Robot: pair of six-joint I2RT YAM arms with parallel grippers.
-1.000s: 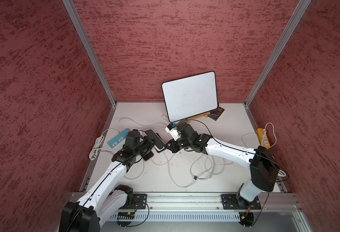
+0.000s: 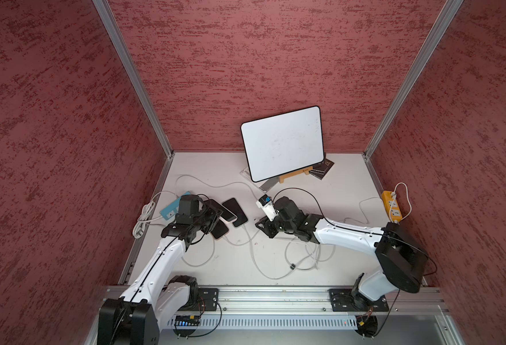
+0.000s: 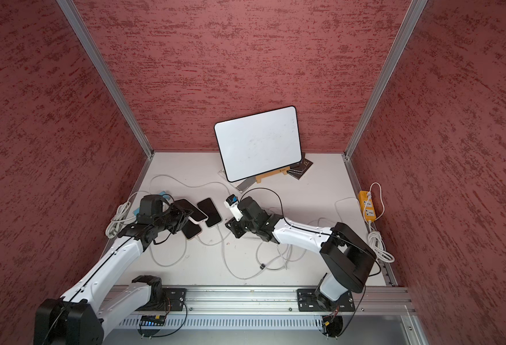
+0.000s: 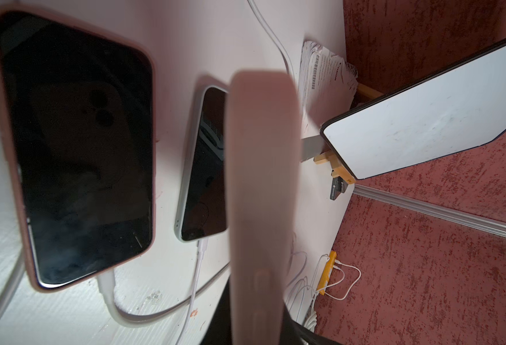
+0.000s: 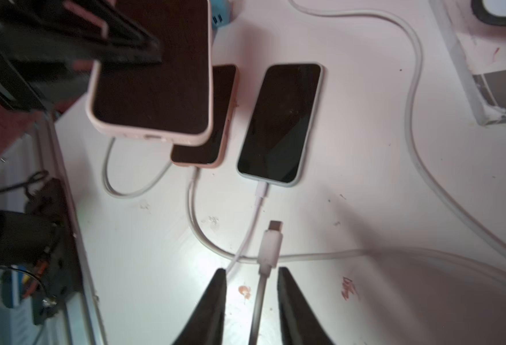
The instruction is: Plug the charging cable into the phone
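In the right wrist view a pink-cased phone (image 5: 160, 97) hangs tilted above the table, my left gripper (image 2: 215, 214) shut on it. Its lower edge, with a bare port, faces me. The white cable plug (image 5: 270, 247) is out of the phone, well below and right of that edge, metal tip up. My right gripper stands open; the cable runs between its fingers with clear gaps on both sides. In the left wrist view the held phone (image 4: 262, 172) shows edge-on and blurred, hiding much of the middle.
Two other phones lie on the table with cables plugged in: a pink-cased one (image 4: 86, 149) and a pale-edged one (image 5: 280, 123). White cables loop across the table. A whiteboard (image 2: 284, 143) stands behind, a yellow power strip (image 2: 392, 205) at right.
The held phone has moved left, away from the right gripper. A second ago my right gripper was at the phone's lower edge; now the two are apart. Just now its fingers opened and let go of the white cable, with the plug still out of the phone.
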